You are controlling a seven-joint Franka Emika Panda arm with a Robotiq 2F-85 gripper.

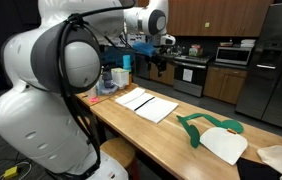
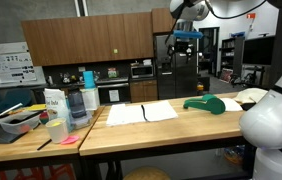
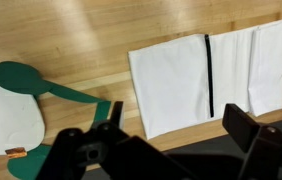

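High above the table, my gripper is open in the wrist view, its two dark fingers wide apart with nothing held. White flat sheets or cloths [image 3: 168, 85] lie below on the wood, seen between and beyond the fingers. A thin black strip [image 3: 209, 75] crosses them. To the left in that view are a green flat piece [image 3: 19, 77] with a long tail and a rounded white piece [image 3: 6, 120]. In exterior view 1 the gripper [image 1: 162, 66] hangs over the table's far side, clear of everything on it.
Containers and cups [image 1: 111, 80] crowd the table's far left end. A black cloth [image 1: 257, 170] and a pale cloth [image 1: 281, 157] lie at the right. Bare wood [image 1: 151, 140] shows in the middle front. A stool [image 1: 118, 152] stands beside the table.
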